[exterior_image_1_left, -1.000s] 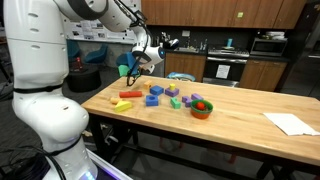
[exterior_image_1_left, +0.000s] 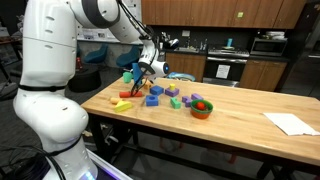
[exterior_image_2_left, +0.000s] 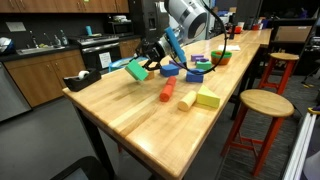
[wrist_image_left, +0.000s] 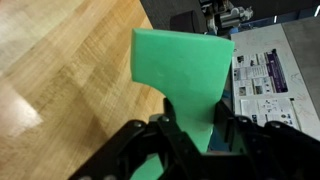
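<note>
A green block (wrist_image_left: 180, 75) fills the middle of the wrist view, between the dark fingers of my gripper, which is shut on it. Bare wooden table shows to its left. In exterior view 2 the same green block (exterior_image_2_left: 137, 69) is tilted beneath the gripper (exterior_image_2_left: 142, 62), over the table's far left part; whether it touches the wood is hard to tell. Exterior view 1 shows my gripper (exterior_image_1_left: 132, 75) near the table's far left corner, with the block small beside it.
On the table lie a red block (exterior_image_2_left: 167, 90), a pale yellow piece (exterior_image_2_left: 187, 101), a yellow block (exterior_image_2_left: 208, 98) and blue blocks (exterior_image_2_left: 194, 76). A green bowl (exterior_image_1_left: 201, 112) holds red items. White paper (exterior_image_1_left: 291, 124) lies at the right. The table's near left part is clear.
My hand and wrist have come lower and shifted a little to the right in exterior view 1. The other objects look unmoved.
</note>
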